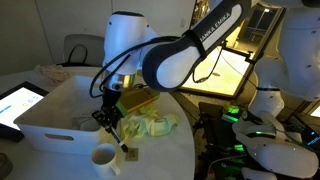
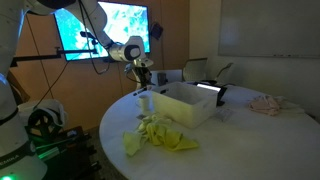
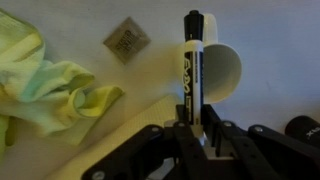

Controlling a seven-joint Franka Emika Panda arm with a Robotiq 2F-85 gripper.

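Note:
A black-and-white marker (image 3: 193,75) is gripped by my gripper, which is shut on its lower end in the wrist view. In exterior view 1 my gripper (image 1: 111,112) is low over the table, and the marker (image 1: 116,133) slants down from it toward the white mug (image 1: 104,158). The wrist view has the mug (image 3: 222,72) partly behind the marker. From these views I cannot tell whether the tip touches the mug.
A white open box (image 1: 60,135) stands behind the mug. Yellow-green cloth (image 1: 150,123) lies to the right, and a small brown square (image 3: 127,40) lies flat near the mug. A dark round object (image 1: 5,165) is at the left. The table's front right is clear.

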